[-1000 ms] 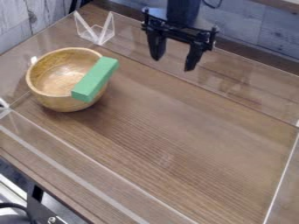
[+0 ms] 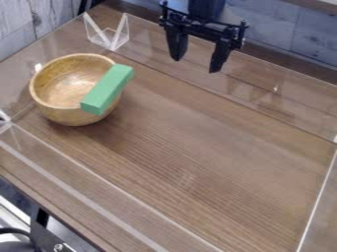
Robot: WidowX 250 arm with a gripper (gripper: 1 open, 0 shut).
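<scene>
My black gripper [image 2: 200,51] hangs high over the back middle of the wooden table, its two dark fingers pointing down and apart, with nothing visible between them. A green block [image 2: 106,90] lies tilted across the right side of a tan bowl [image 2: 59,80] at the left of the table.
The table's middle and right [image 2: 218,167] are bare wood. A white wire-like object [image 2: 104,32] stands at the back left. A light grey back wall and light side edges border the table.
My gripper has moved up in the view, toward the back. The bowl and green block have not moved.
</scene>
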